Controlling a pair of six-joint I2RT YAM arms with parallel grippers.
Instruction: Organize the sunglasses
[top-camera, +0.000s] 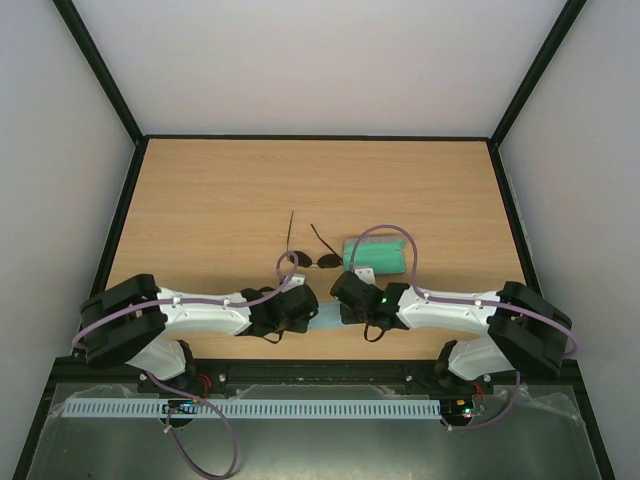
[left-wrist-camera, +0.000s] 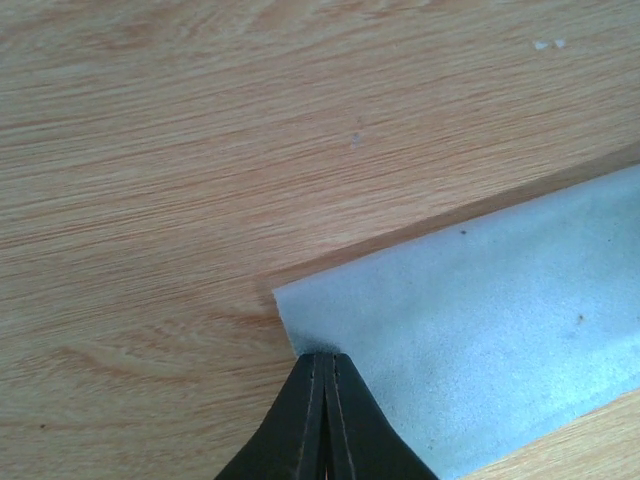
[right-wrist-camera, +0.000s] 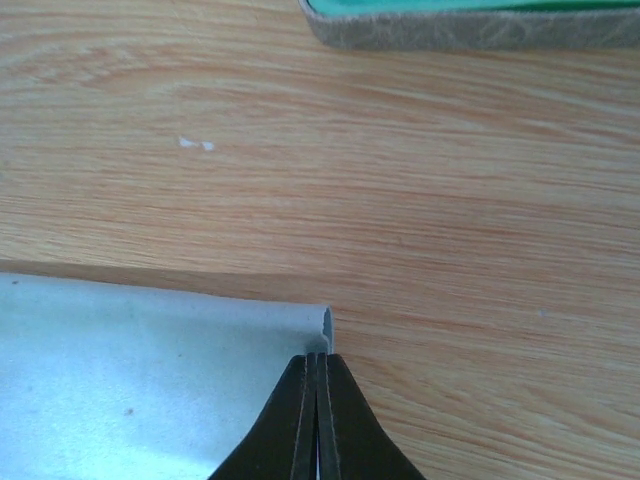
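A pale blue cloth (top-camera: 326, 315) stretches between my two grippers near the table's front edge. In the left wrist view, my left gripper is shut at the left side edge of the cloth (left-wrist-camera: 480, 310), its tips pinching it. My right gripper is likewise shut on the opposite side edge, where the cloth (right-wrist-camera: 150, 370) curls up a little at its corner. A shadow runs along the cloth's far edge. Dark sunglasses (top-camera: 329, 261) lie with temples unfolded beyond the grippers. To their right is an open teal glasses case (top-camera: 377, 261).
A corner of the case (right-wrist-camera: 400, 30) shows at the top of the right wrist view. The back and both sides of the wooden table (top-camera: 220, 190) are clear. Purple cables (top-camera: 405, 232) loop over the arms, one passing above the case.
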